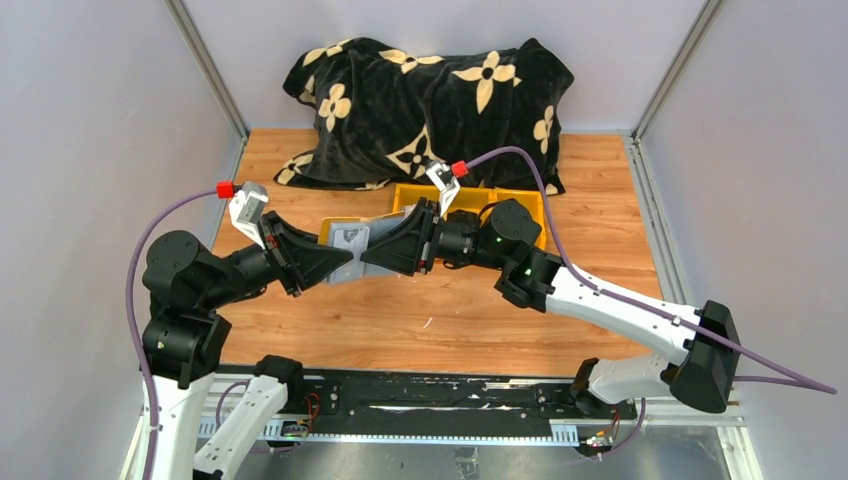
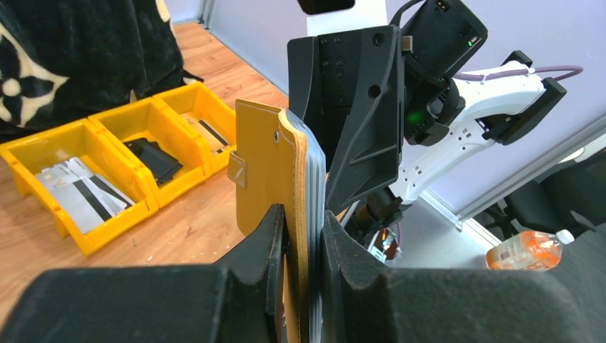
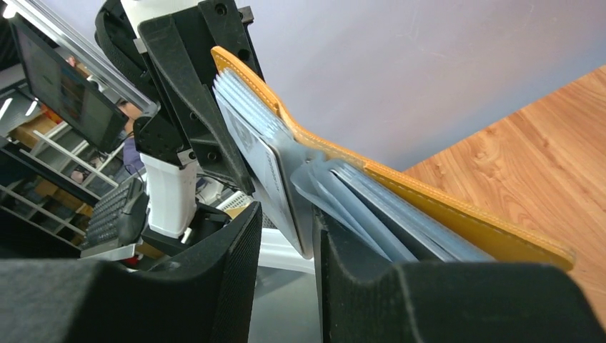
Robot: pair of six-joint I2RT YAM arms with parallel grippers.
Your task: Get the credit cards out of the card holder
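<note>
My left gripper is shut on the card holder (image 2: 261,153), which stands up out of its fingers. The holder has a tan-orange cover and clear plastic sleeves (image 3: 250,107). It is spread open, and in the top view a pale card (image 1: 349,238) shows on its face. My right gripper is part open at the sleeves. In the right wrist view the edge of a white card (image 3: 266,171) reaches down into the gap between its fingers, close to the right-hand finger (image 3: 343,264). Whether the fingers touch the card is not clear.
Behind the arms stands a yellow tray (image 2: 154,196) of three compartments. Its left one has light cards (image 2: 89,196), the middle one black cards (image 2: 154,158). A black patterned cushion (image 1: 430,105) lies along the back wall. The front of the wooden table (image 1: 420,335) is clear.
</note>
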